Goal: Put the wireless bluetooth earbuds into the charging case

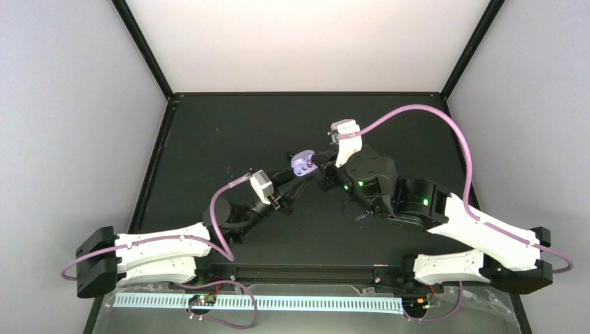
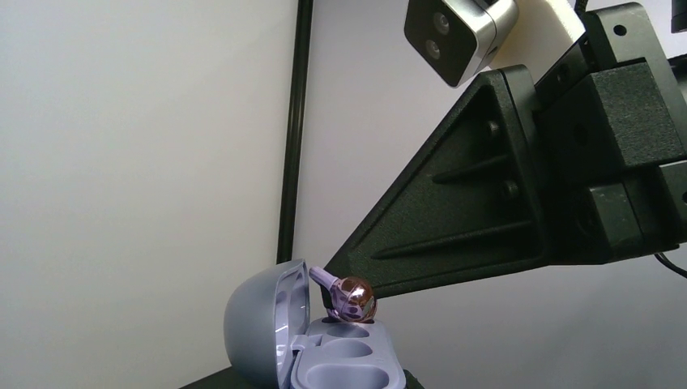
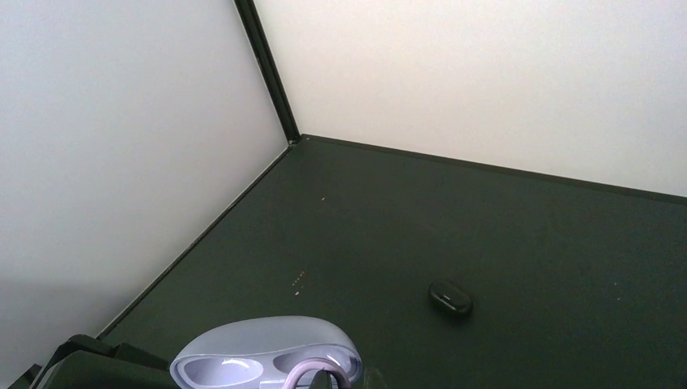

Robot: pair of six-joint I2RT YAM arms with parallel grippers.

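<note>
The lilac charging case (image 1: 300, 164) is held near the centre in the top view, its lid open. My left gripper (image 1: 295, 177) is shut on it from the lower left. In the left wrist view the case's base (image 2: 348, 376) shows its hollows, with the raised lid (image 2: 258, 324) on the left. A lilac earbud with a shiny tip (image 2: 356, 300) sits at the far end of the base, tilted, its stem toward the lid. My right gripper is shut on this earbud; its fingertips are partly hidden. In the right wrist view the lid's inside (image 3: 223, 371) shows behind the earbud (image 3: 301, 373).
A small black oval object (image 3: 450, 298) lies on the dark table (image 3: 389, 219) behind the case. Both arms meet closely around the case. The table's back and right are clear.
</note>
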